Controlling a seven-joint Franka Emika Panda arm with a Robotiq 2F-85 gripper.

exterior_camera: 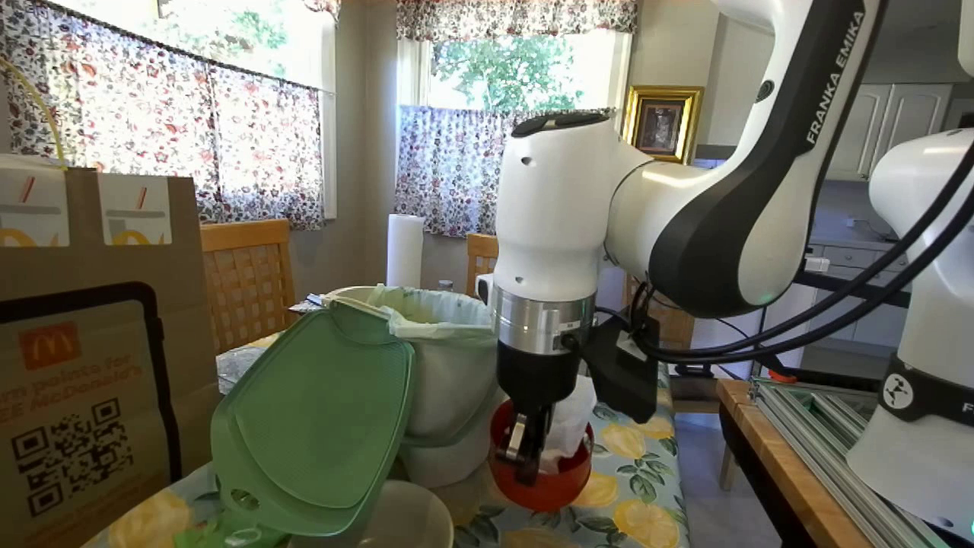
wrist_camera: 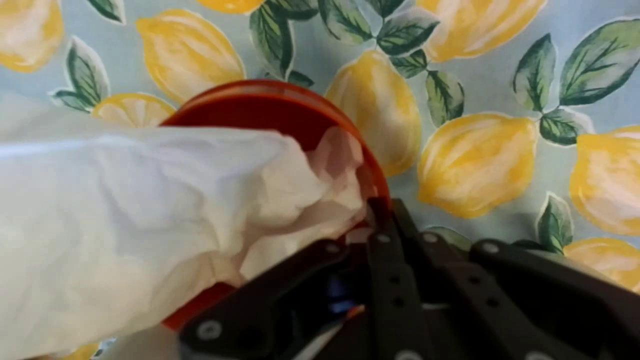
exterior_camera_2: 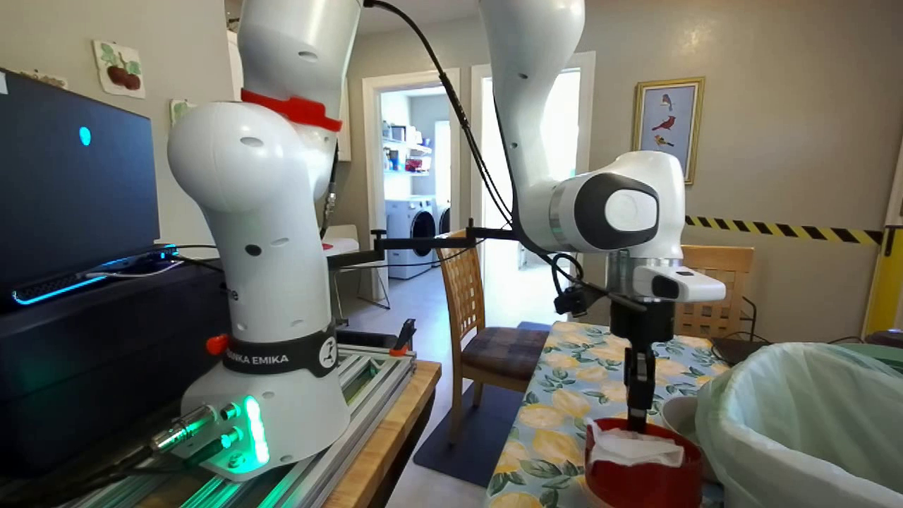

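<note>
A red bowl [exterior_camera: 552, 489] with crumpled white paper [exterior_camera: 570, 420] in it hangs from my gripper [exterior_camera: 527, 470], seemingly a little above the flowered table. My gripper points down and is shut on the bowl's rim. In the wrist view the fingertips [wrist_camera: 379, 207] meet at the edge of the bowl [wrist_camera: 264, 90], one inside and one outside. White paper [wrist_camera: 150, 216] spreads over much of the bowl's opening there. In exterior view 2 the red bowl [exterior_camera_2: 643, 484] is to the left of the lined bin.
A white bin [exterior_camera: 447, 388] with a pale green liner stands open beside the bowl, its green lid [exterior_camera: 310, 420] leaning against it. A pale bowl [exterior_camera: 406, 516] sits in front. At the left is a paper bag [exterior_camera: 100, 365]. Lemon-print tablecloth [exterior_camera_2: 584, 364] lies clear toward the far end.
</note>
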